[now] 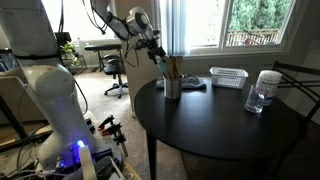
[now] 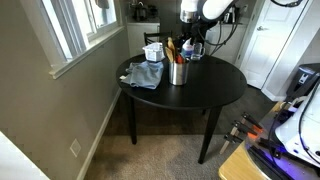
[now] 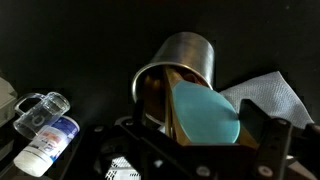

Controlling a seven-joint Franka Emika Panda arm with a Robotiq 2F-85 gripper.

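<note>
A metal cup (image 1: 173, 89) stands on the dark round table (image 1: 225, 125), with several utensils upright in it. From above, in the wrist view, the shiny cup (image 3: 188, 55) lies beyond a teal spatula head (image 3: 205, 115) and wooden handles. Above and to the left of the cup in exterior view 1 hangs my open gripper (image 1: 158, 50). Its dark fingers (image 3: 262, 128) spread on both sides of the teal head in the wrist view, apart from it as far as shows. In exterior view 2 the cup (image 2: 179, 73) is near the table's middle.
A grey cloth (image 2: 145, 74) lies beside the cup, and a white basket (image 1: 229, 77) stands behind it. A bottle with a white lid (image 1: 263, 91) is at the table's right. The wrist view also holds a glass mug (image 3: 42, 114). Much of the tabletop is bare.
</note>
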